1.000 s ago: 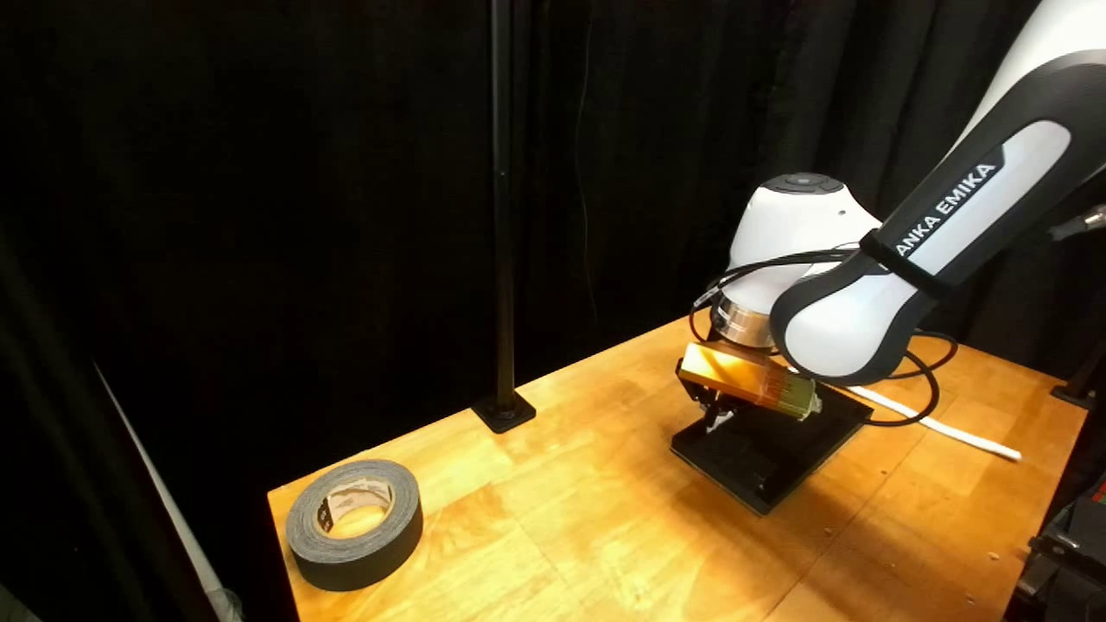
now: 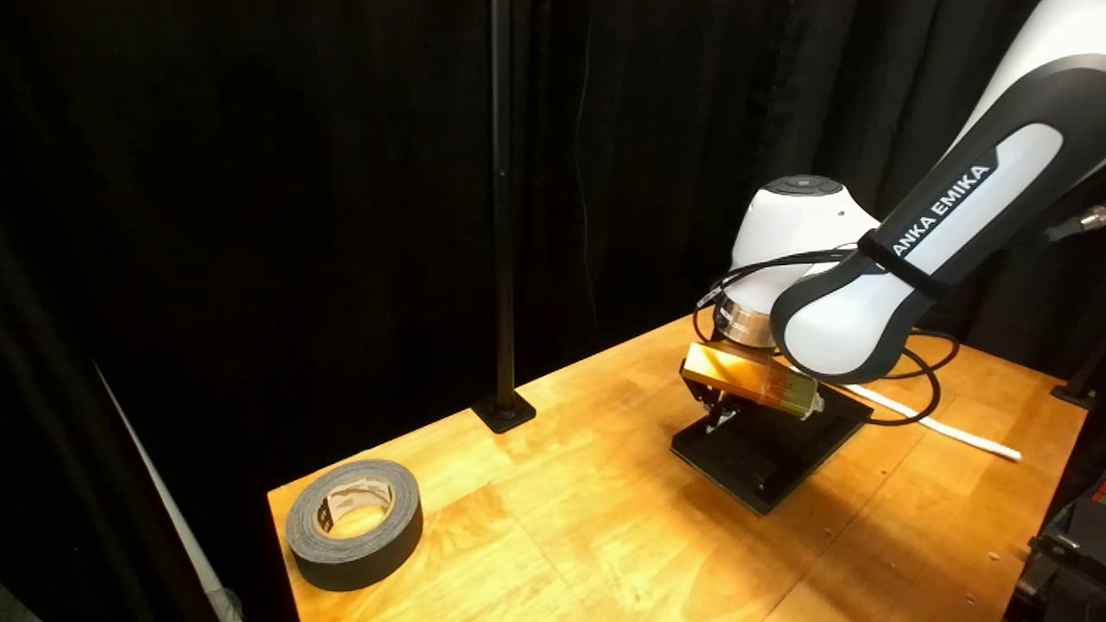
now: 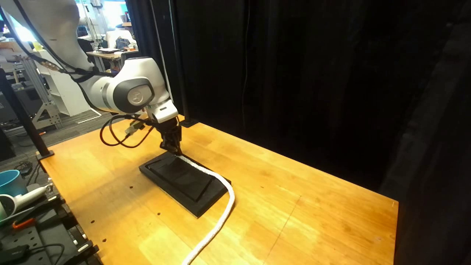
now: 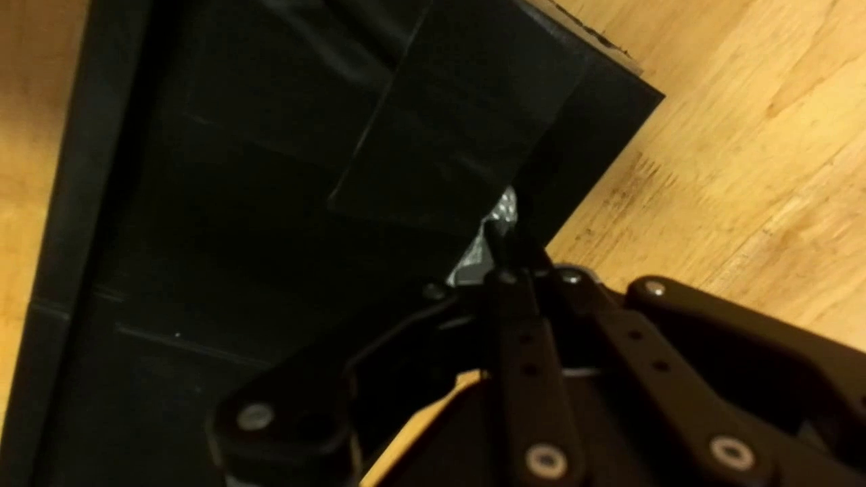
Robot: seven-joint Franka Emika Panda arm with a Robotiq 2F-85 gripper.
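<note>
My gripper is shut, its fingertips low over a corner of a black taped board (image 4: pixel 268 195) on the wooden table. A small silvery patch (image 4: pixel 503 210) shows at the tips in the wrist view; I cannot tell what it is or whether it lies between the fingers. In exterior view 2 a white rope (image 3: pixel 227 209) runs along the board, its far end meeting the gripper (image 3: pixel 177 151). Whether the rope touches the fingers is unclear. From exterior view 1, the rope (image 2: pixel 959 432) appears behind the arm, and the gripper (image 2: pixel 715 423) stands at the board's edge (image 2: pixel 715 472).
A roll of dark tape (image 2: pixel 358 534) lies at the table's left corner in exterior view 1. Black poles (image 2: pixel 505 259) and dark curtains border the table. A black cable (image 3: pixel 119 145) loops beside the wrist. Much of the tabletop (image 3: pixel 318 194) is bare.
The gripper and hand have shifted very slightly in exterior view 1, a touch to the right. Rope, board and tape roll look the same.
</note>
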